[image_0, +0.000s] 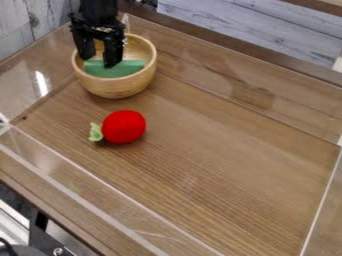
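Observation:
My black gripper (96, 45) reaches down from the top into a light wooden bowl (138, 79) at the upper left. Its fingers are dark and overlap the bowl's interior; whether they hold anything is unclear. A green item (123, 67) lies in the bowl, partly hidden behind the gripper. A red round object (124, 126) with a green tip, like a toy vegetable, lies on the table below the bowl.
The wooden table (234, 165) is clear across the right and front. A pale wall or panel borders the upper left. Dark cables or hardware sit at the bottom left corner.

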